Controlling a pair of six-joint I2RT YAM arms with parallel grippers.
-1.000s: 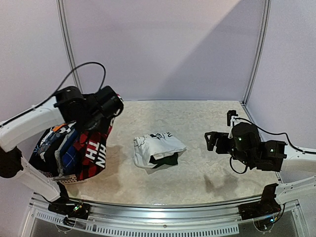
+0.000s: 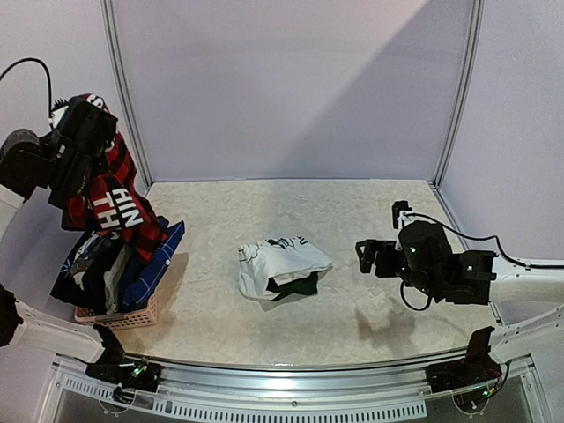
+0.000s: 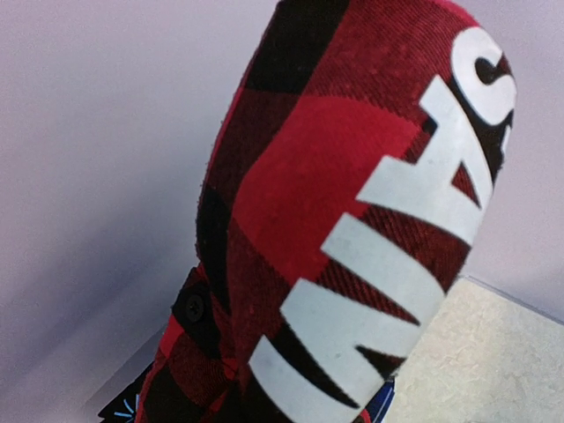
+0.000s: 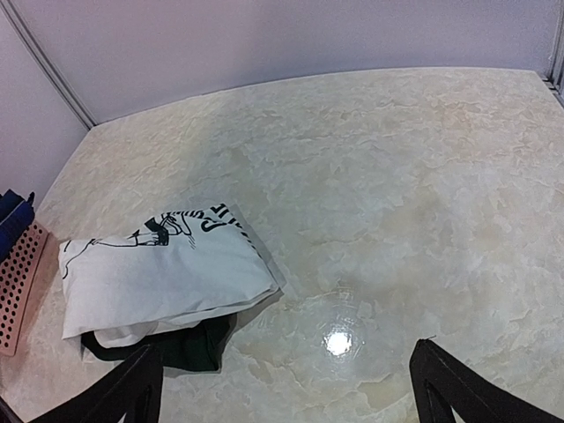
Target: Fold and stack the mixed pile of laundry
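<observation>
A red-and-black checked garment with white letters (image 2: 119, 207) hangs from my left gripper (image 2: 77, 189), high over the basket. The left fingers are hidden behind cloth; in the left wrist view the checked garment (image 3: 326, 203) fills the middle, a dark button on its edge. Below it, the pink basket (image 2: 141, 317) holds several dark and blue clothes (image 2: 154, 273). On the table centre lies a folded white garment with black print (image 2: 278, 260), a dark green piece (image 2: 300, 286) showing from under it. My right gripper is open and empty, right of that stack.
Bare table (image 4: 379, 194) spreads behind and to the right of the white stack. Pale walls (image 2: 291, 88) close off the back and both sides. A metal rail (image 2: 291, 388) runs along the front edge.
My left arm has swung up and to the left, lifting the checked garment away from the basket's right side. The right arm has shifted slightly left. The white stack stays put.
</observation>
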